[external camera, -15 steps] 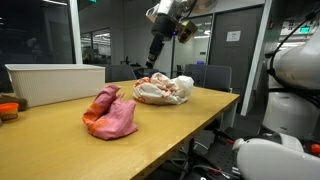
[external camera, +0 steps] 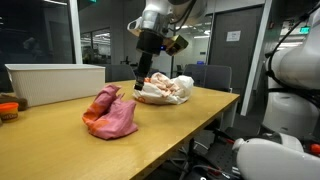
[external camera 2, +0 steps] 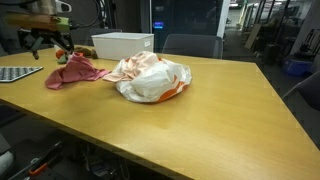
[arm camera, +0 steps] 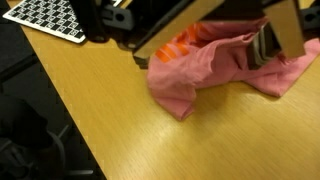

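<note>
A crumpled pink cloth (external camera: pixel 110 117) lies on the wooden table, with part of it standing up in a peak. In exterior view 2 the same cloth (external camera 2: pixel 76 72) is at the table's left end. My gripper (external camera: pixel 140 84) points down above the table, to the right of the cloth in exterior view 1. The wrist view has the pink cloth (arm camera: pixel 180 82) below and between the two widely spaced fingers, along with an orange-striped patch. Nothing is clasped: the gripper is open. The cloth's far side is partly hidden by the fingers.
A white plastic bag (external camera 2: pixel 160 84) with pale cloth sits beyond the gripper. A white box (external camera: pixel 50 80) stands at the back, and a small Play-Doh tub with an orange lid (external camera: pixel 8 110) is at the left edge. A checkered board (arm camera: pixel 52 14) lies nearby. The table's front is clear.
In exterior view 1 my gripper has come down and somewhat left, nearer the pink cloth. The cloth and the bag look unmoved.
</note>
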